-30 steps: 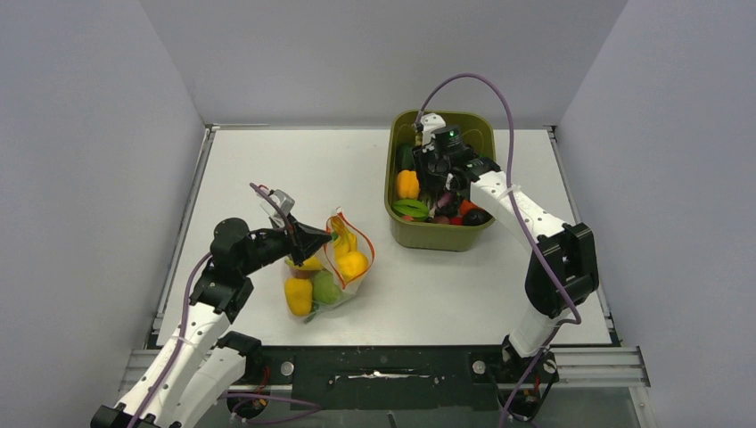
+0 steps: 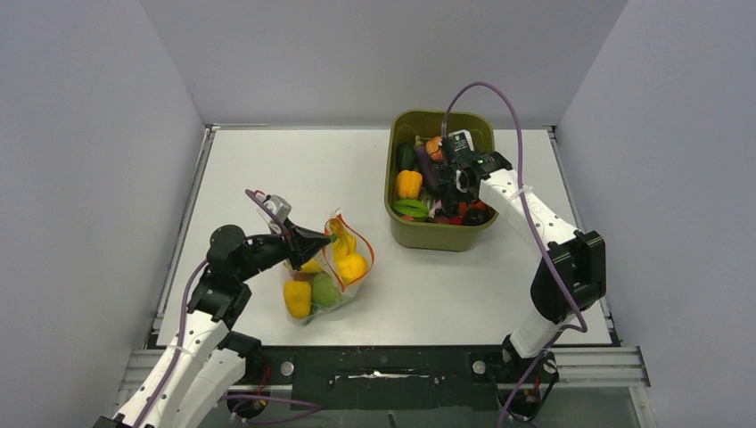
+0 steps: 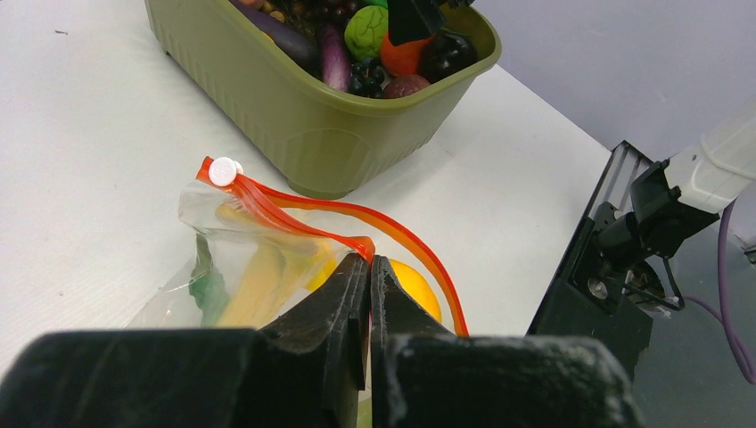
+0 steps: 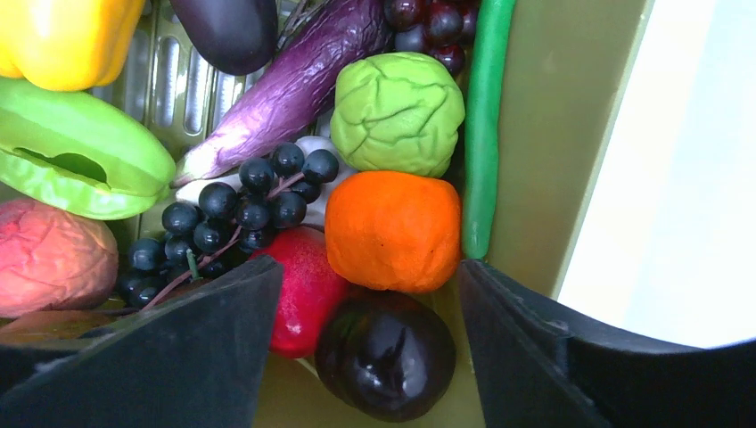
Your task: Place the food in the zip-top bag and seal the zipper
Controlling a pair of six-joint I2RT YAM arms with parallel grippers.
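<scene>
A clear zip top bag [image 3: 169, 294] with an orange zipper rim stands on the table at the left, its mouth spread. Through its film show a yellow pepper [image 2: 298, 298], a green cabbage [image 2: 324, 291] and bananas [image 2: 342, 242]. My left gripper is shut on the bag's rim. Over the green bin [image 2: 436, 234], my right gripper stands open, with nothing gripped. Between its fingers, in the right wrist view, appear an orange pepper-like food [image 4: 393, 232], a red fruit [image 4: 308, 290] and a dark round eggplant [image 4: 386, 355].
Inside the bin are also black grapes [image 4: 254, 209], a purple eggplant [image 4: 294, 85], a green cabbage [image 4: 398, 114] and a long green pepper [image 4: 486, 125] along the wall. Bare white table [image 2: 428, 299] lies in front of the bin.
My right gripper has moved right and toward the near end of the bin, lower over the orange food. My left gripper and the bag have barely moved.
</scene>
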